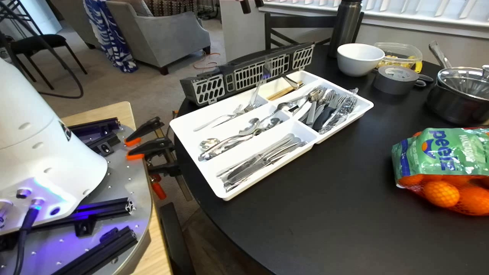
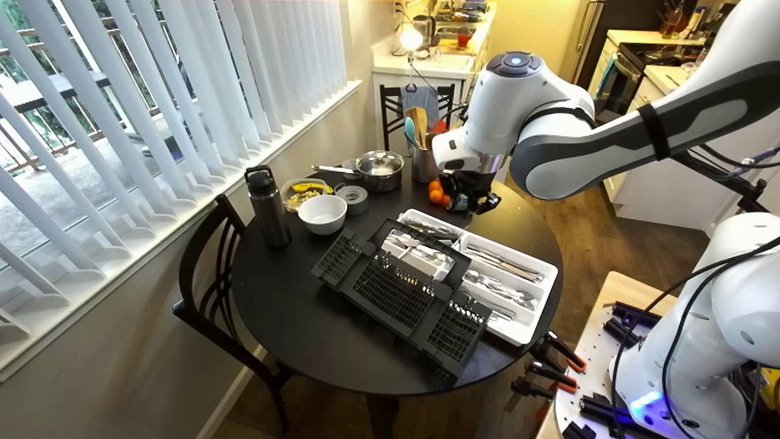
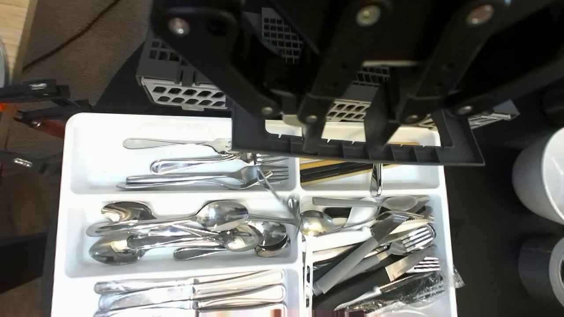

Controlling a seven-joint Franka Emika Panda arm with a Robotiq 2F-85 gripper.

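My gripper hangs over the tray; its fingers stand apart with nothing seen between them. In exterior view 1 only the fingertips (image 1: 245, 6) show at the top edge. Below them, clear of the fingers, a blurred fork (image 1: 256, 95) stands steeply tilted at the fork compartment of the white cutlery tray (image 1: 187, 123). Other forks (image 3: 174, 179) lie in that compartment. Spoons (image 3: 224, 215) fill the middle compartment and knives (image 3: 185, 290) the near one. Mixed cutlery (image 3: 375, 248) crowds the right-hand section.
A dark grey slotted basket (image 1: 208, 89) runs along the tray's far side. Beyond are a white bowl (image 1: 360, 59), a tape roll (image 1: 395, 80), a lidded pot (image 1: 463, 94) and a bottle (image 1: 344, 27). A bag of mandarins (image 1: 440, 169) lies right; the black table (image 1: 330, 220) between is bare.
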